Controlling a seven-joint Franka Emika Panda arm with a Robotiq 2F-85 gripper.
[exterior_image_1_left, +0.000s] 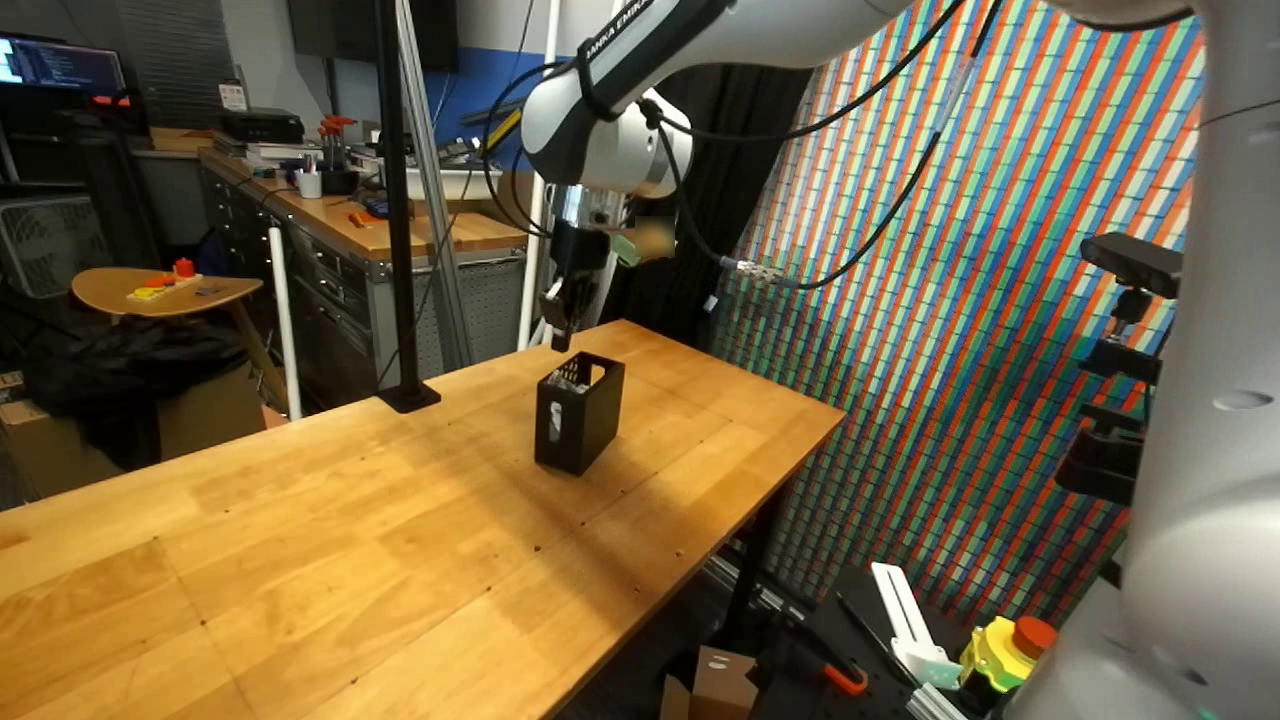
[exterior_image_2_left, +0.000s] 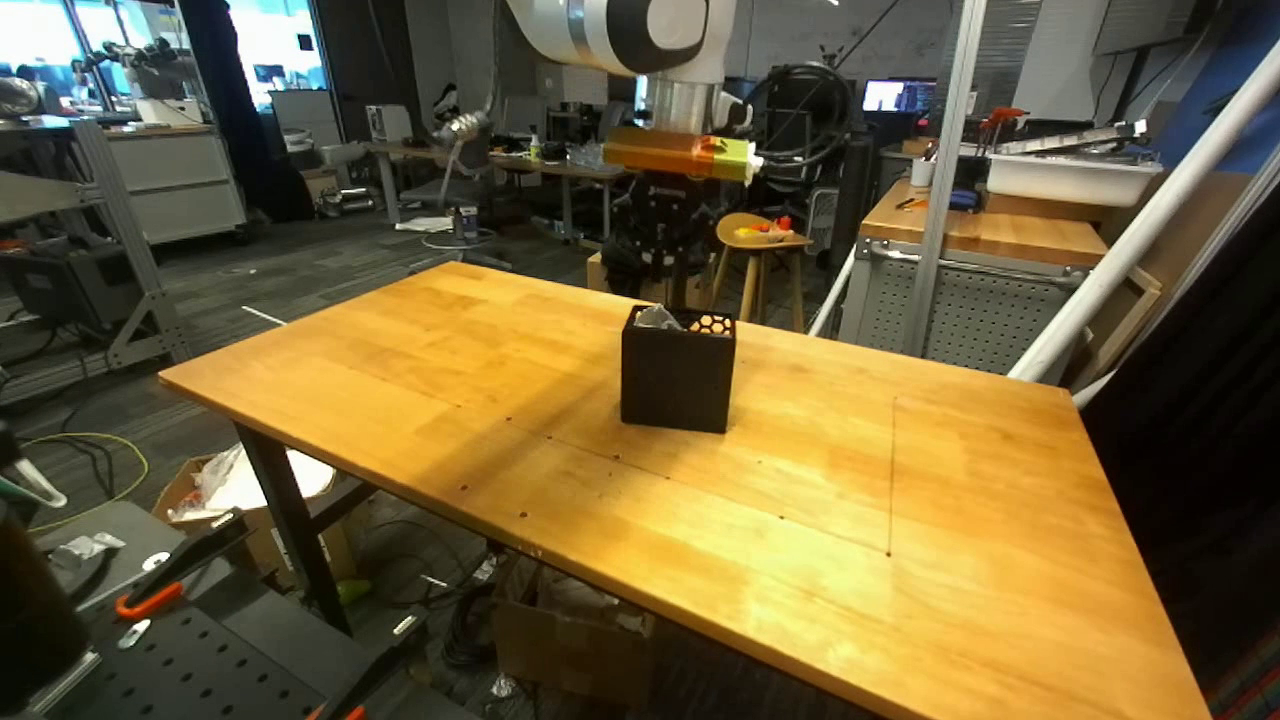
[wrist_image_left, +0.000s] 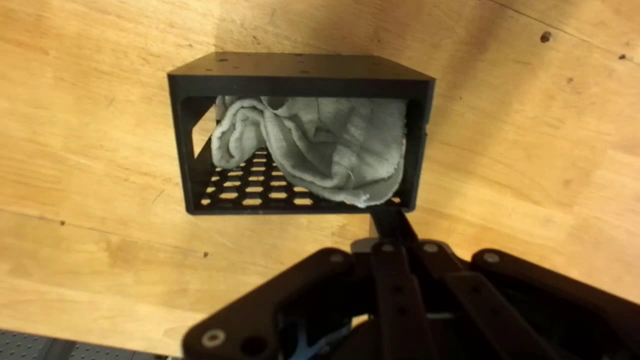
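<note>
A black open-topped box (exterior_image_1_left: 579, 420) with a honeycomb side stands upright on the wooden table (exterior_image_2_left: 828, 480). Inside it lies a crumpled grey-white cloth (wrist_image_left: 342, 144), well seen in the wrist view and only peeking over the rim in exterior view 2. My gripper (exterior_image_1_left: 559, 341) hangs above the box, clear of its rim. In the wrist view its fingers (wrist_image_left: 393, 225) are closed together, with nothing showing between them, and their tips overlap the box's near right corner in the picture.
The tabletop around the box is bare. A black post (exterior_image_1_left: 409, 394) rises at the table's back edge in exterior view 1. Beyond that edge are a small round stool (exterior_image_1_left: 162, 292) and a workbench (exterior_image_1_left: 360, 228).
</note>
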